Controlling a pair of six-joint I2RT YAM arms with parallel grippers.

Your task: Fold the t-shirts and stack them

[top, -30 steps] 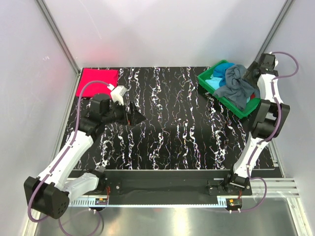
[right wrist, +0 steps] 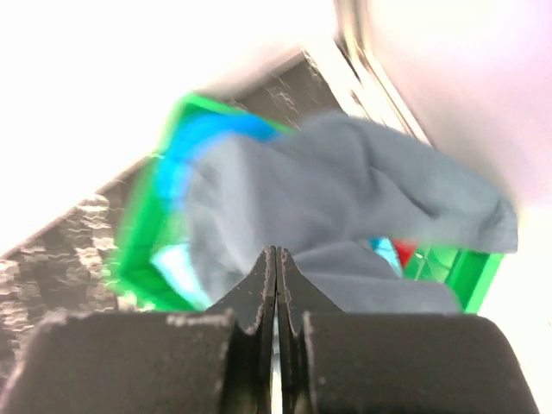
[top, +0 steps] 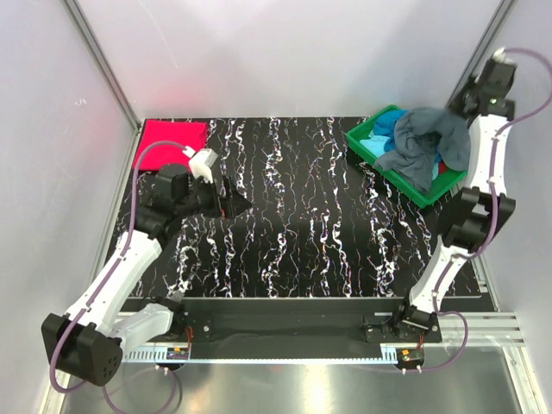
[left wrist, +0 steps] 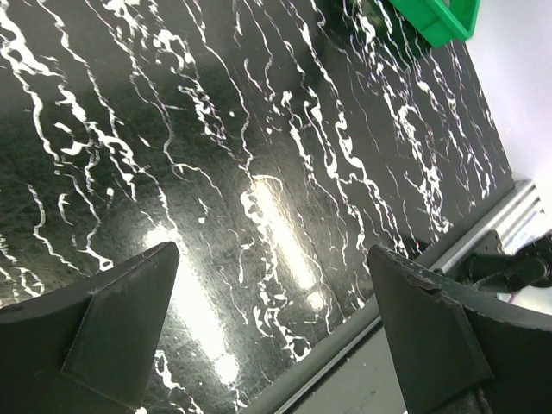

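Note:
A folded red shirt (top: 168,138) lies at the back left of the table. In the green basket (top: 362,148) at the back right is a heap of grey cloth (top: 414,151) over blue (top: 390,121) and light blue cloth, with a bit of red. My right gripper is shut above the basket's right side; the grey cloth appears behind its fingertips, and whether any is pinched cannot be told in the blurred view. My left gripper (top: 235,198) stands open over the left part of the table, nothing between its fingers.
The black marbled table (top: 293,216) is bare in the middle and front. White walls enclose the back and sides, close beside the basket and right arm.
My right arm has risen from the basket's right side, blurred with motion, and the grey cloth's right part looks raised toward it. The left arm is nearly still.

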